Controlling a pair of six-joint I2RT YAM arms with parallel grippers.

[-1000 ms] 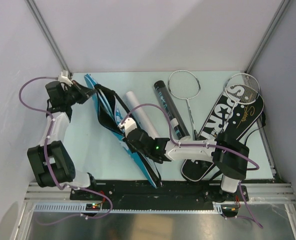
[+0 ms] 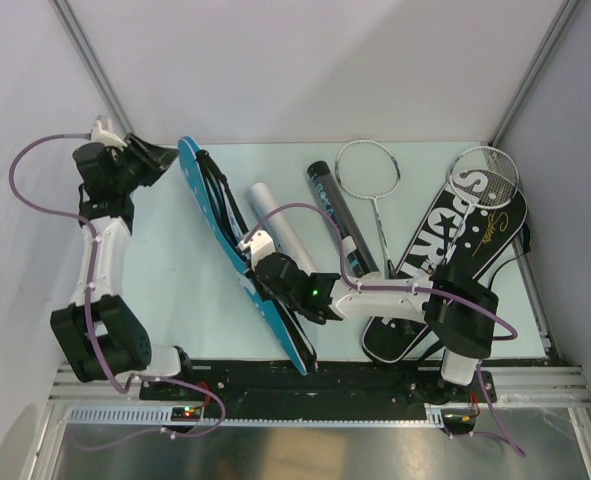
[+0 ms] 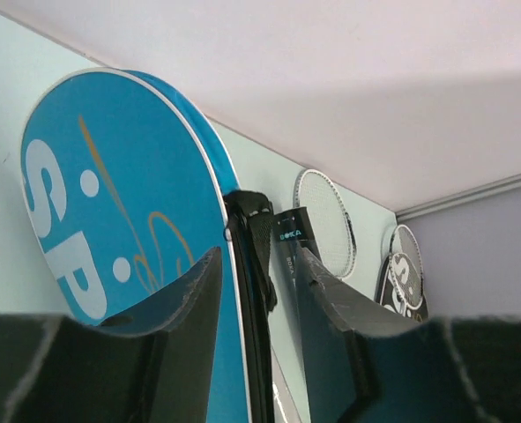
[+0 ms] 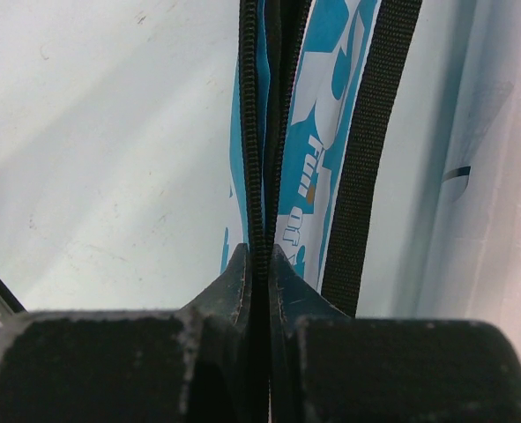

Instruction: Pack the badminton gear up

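Note:
The long blue racket bag [image 2: 203, 200] lies slanting down the left-centre of the table, its black zipper edge running lengthwise; the left wrist view shows its rounded printed end [image 3: 123, 203] and a black strap [image 3: 253, 229]. My left gripper [image 2: 165, 157] is open in the air at the bag's upper left, apart from it, fingertips [image 3: 205, 273] above the blue face. My right gripper is shut on the bag's black zipper edge near its middle, with blue printed fabric and a black band alongside.
A white tube [image 2: 273, 210] and black shuttlecock tube [image 2: 337, 205] lie right of the bag. Two rackets [image 2: 369, 168] [image 2: 483, 178] and a black printed bag [image 2: 425, 240] occupy the right side. Walls border the back and sides. The table's left part is clear.
My left gripper has moved away from the bag's end, lately up and to the left. The bag's upper end, gaping a second ago, now lies narrower and flatter. The right arm is still.

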